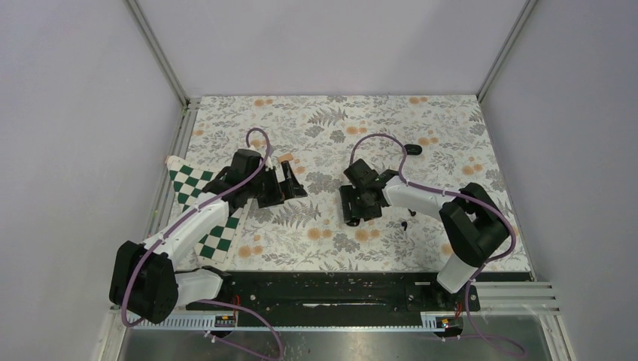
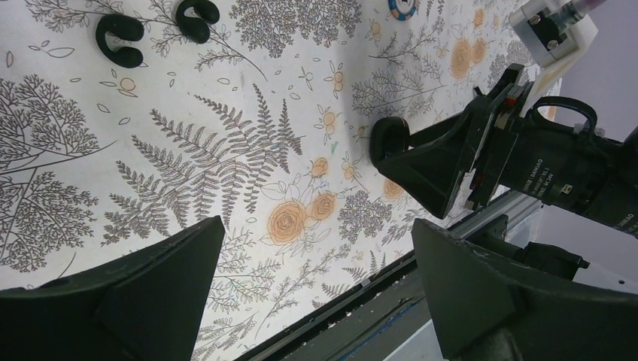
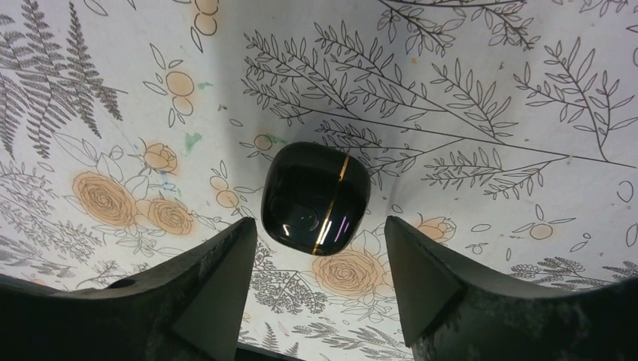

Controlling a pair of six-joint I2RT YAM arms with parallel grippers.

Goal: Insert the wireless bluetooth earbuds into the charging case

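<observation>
The black charging case (image 3: pixel 316 197), glossy with a gold line across it, sits closed in the middle of the right wrist view. My right gripper is open around it, one finger on either side and bare cloth showing in both gaps. In the left wrist view the same case (image 2: pixel 390 141) appears at the tips of the right fingers. Two black C-shaped earbuds, one (image 2: pixel 119 40) beside the other (image 2: pixel 197 19), lie at that view's upper left. My left gripper stands wide open and empty, with only patterned cloth between its fingers.
A black oval object (image 1: pixel 412 150) lies at the back right, and small dark pieces (image 1: pixel 405 225) sit right of the case. The green checkered board (image 1: pixel 218 242) is under the left arm. A blue-rimmed disc (image 2: pixel 403 7) lies on the cloth. The front centre is clear.
</observation>
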